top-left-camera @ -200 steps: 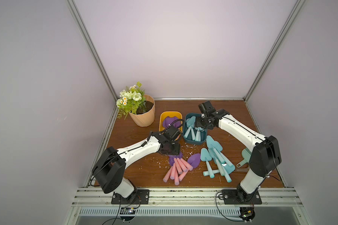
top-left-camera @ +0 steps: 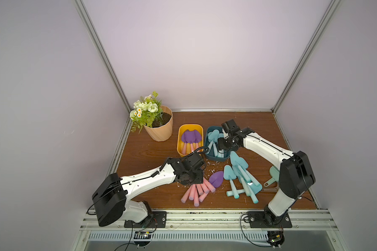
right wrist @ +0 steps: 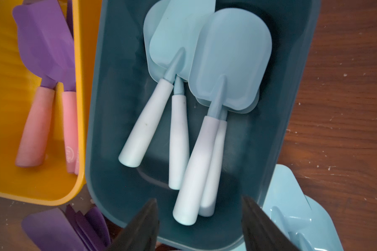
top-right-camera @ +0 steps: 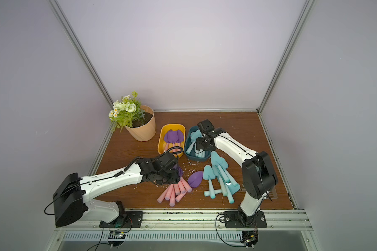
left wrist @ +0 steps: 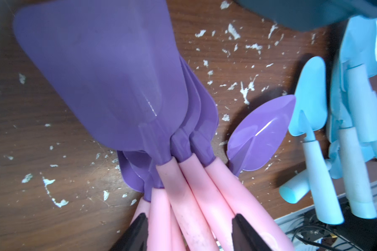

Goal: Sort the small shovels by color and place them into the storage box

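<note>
Several purple shovels with pink handles (left wrist: 184, 200) lie in a pile at the front middle of the table; a lone purple blade (left wrist: 261, 133) points to the right from it. Above the pile's handles is my left gripper, open, its fingers to either side of them. Other purple shovels (right wrist: 50, 46) rest in the yellow box (right wrist: 83, 104). In the blue box (right wrist: 94, 138) lie several light-blue shovels (right wrist: 230, 58). My right gripper hangs open over this box's near end, apart from the handles. More light-blue shovels (top-left-camera: 243, 171) are heaped at the front right.
A potted plant (top-left-camera: 159, 127) stands at the back left. Beside the right arm's base lies a green tool (top-left-camera: 274, 174), partly hidden by the arm. Pale flecks are scattered on the wood. The back right of the table (top-left-camera: 259, 121) is bare.
The left gripper has come forward from over the purple blades to the handles, hiding the blades in the top left view. The right arm has dipped slightly over the blue box.
</note>
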